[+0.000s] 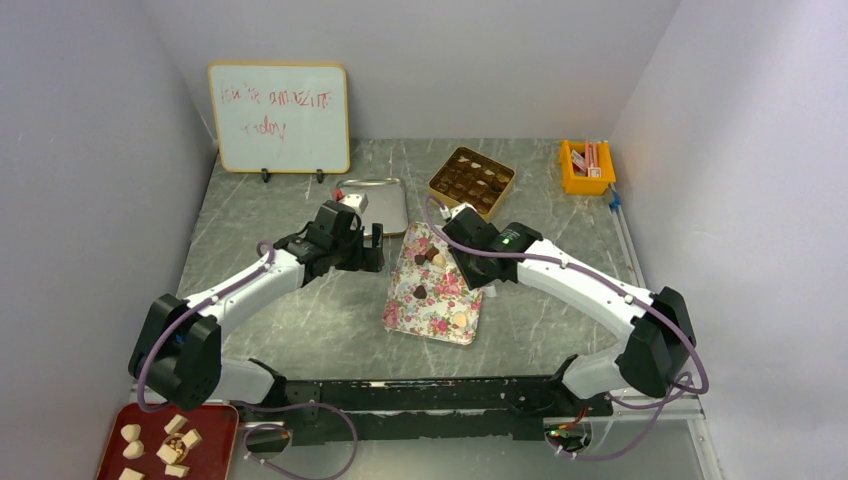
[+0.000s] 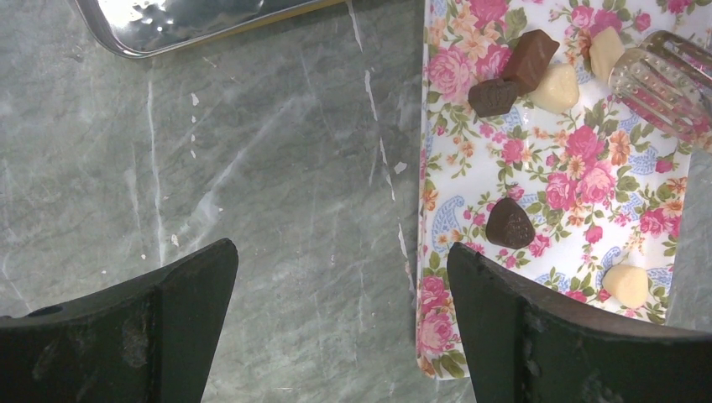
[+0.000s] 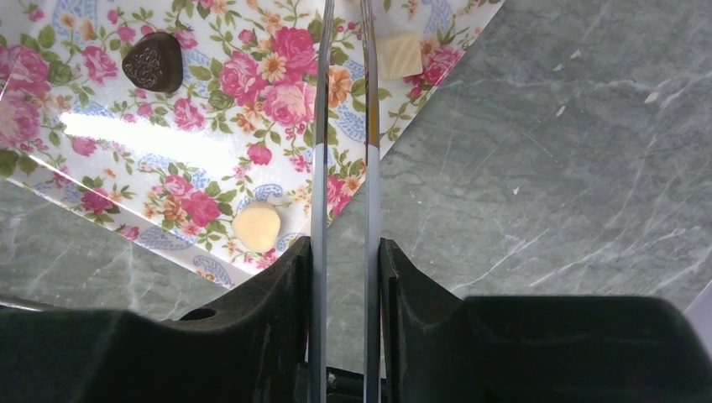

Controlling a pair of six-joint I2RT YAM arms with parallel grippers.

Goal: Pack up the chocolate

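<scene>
Metal tongs (image 3: 373, 189) stand between the fingers of my right gripper, which is shut on them. In the left wrist view the tong tips reach a cream chocolate (image 2: 604, 54) on the floral tray (image 2: 550, 277); whether they pinch it I cannot tell. Close by lie a long brown chocolate (image 2: 531, 60), a dark one (image 2: 493, 97) and a second cream one (image 2: 556, 89). A dark heart-like piece (image 2: 510, 224) and a cream piece (image 2: 625, 285) rest lower down. My left gripper is open and empty, left of the tray. Behind stands a gold box (image 1: 452, 203) with brown compartments.
A silver tray (image 1: 384, 208) lies behind my left gripper. An orange basket (image 1: 584, 185) stands at the back right and a whiteboard (image 1: 282, 115) at the back left. Bare table shows on both sides of the floral tray.
</scene>
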